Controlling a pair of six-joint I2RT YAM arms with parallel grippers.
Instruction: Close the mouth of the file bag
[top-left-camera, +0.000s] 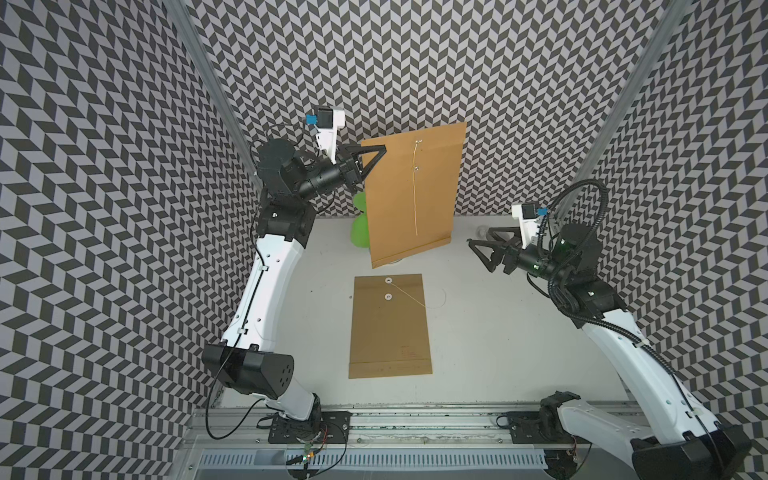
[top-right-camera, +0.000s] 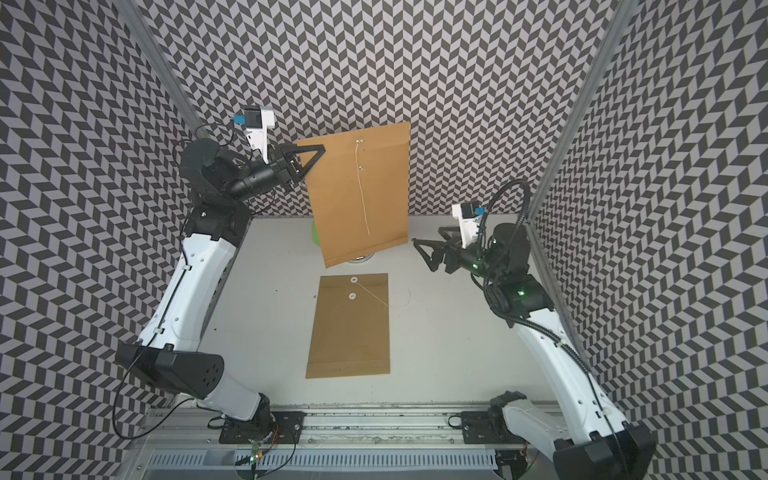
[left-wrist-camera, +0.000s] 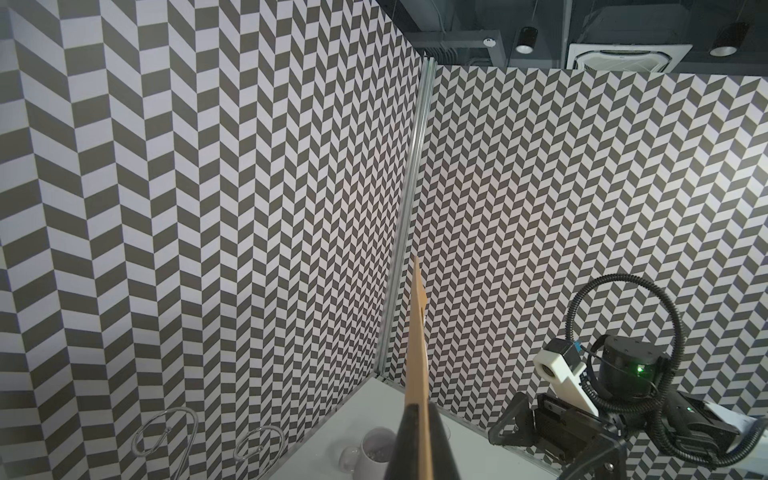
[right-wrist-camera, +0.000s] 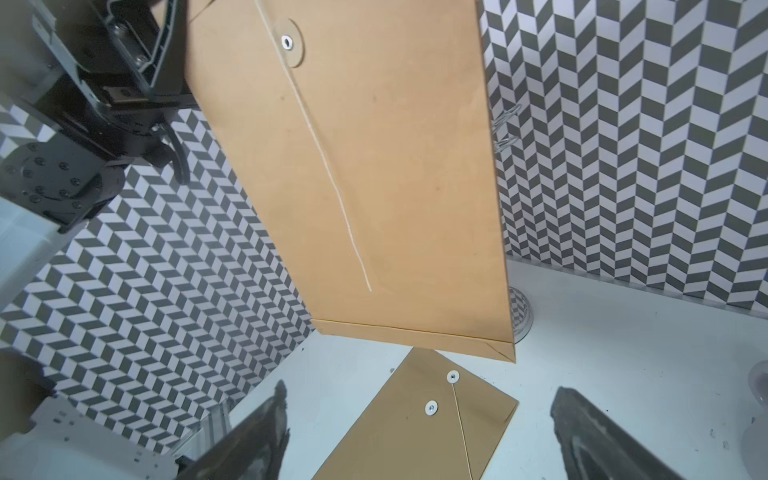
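Note:
A kraft file bag (top-left-camera: 432, 192) hangs upright at the back, its flap at the top with two buttons and a string (top-left-camera: 415, 200) hanging straight down its face. My left gripper (top-left-camera: 369, 160) is shut on its upper left edge; in the left wrist view the bag shows edge-on between the fingers. My right gripper (top-left-camera: 481, 248) stands open to the right of the bag, apart from it, with nothing between its fingers; its fingertips frame the bottom of the right wrist view. Whether the string is wound round the buttons is too small to tell.
A second file bag (top-left-camera: 389, 336) lies flat on the table below. Something green (top-left-camera: 360, 232) and a round object stand behind the hanging bag, and mugs (left-wrist-camera: 372, 452) are at the back right. The table's front right is clear.

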